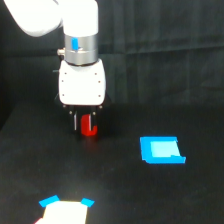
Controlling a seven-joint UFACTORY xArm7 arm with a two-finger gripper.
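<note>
The white arm comes down from the upper left of the camera view, and its gripper (86, 122) hangs low over the dark table. A small red object (88, 126) is seen at the fingers, toward the right-hand one. Whether the fingers press on it or merely stand around or in front of it, I cannot tell. The lower ends of the fingers are small and dark against the dark background.
A blue taped outline (148, 148) with a pale blue middle lies on the table at right. At the bottom left edge is a white item (65, 213) with blue tape at its corners. Dark, bare table lies between them; a black curtain hangs behind.
</note>
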